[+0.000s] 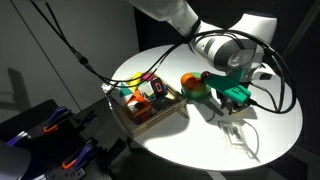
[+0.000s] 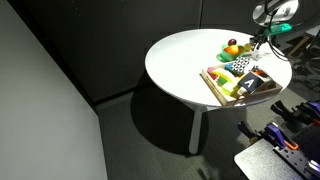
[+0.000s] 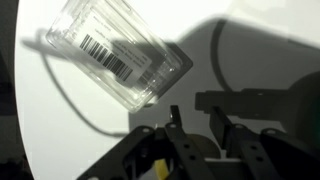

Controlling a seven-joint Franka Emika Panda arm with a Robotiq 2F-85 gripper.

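Note:
My gripper points down over the white table, its two fingers apart in the wrist view. Just below them, partly covered by the gripper, is a yellow item with a dark round shape beside it; I cannot tell whether the fingers touch it. In exterior view 1 the gripper is low over the table's right side. A clear plastic container with a barcode label lies in front of it.
A green bowl with an orange fruit stands left of the gripper. Farther left, a wooden box holds several colourful items. Bare table lies in front of the box and container. Cables hang along the arm.

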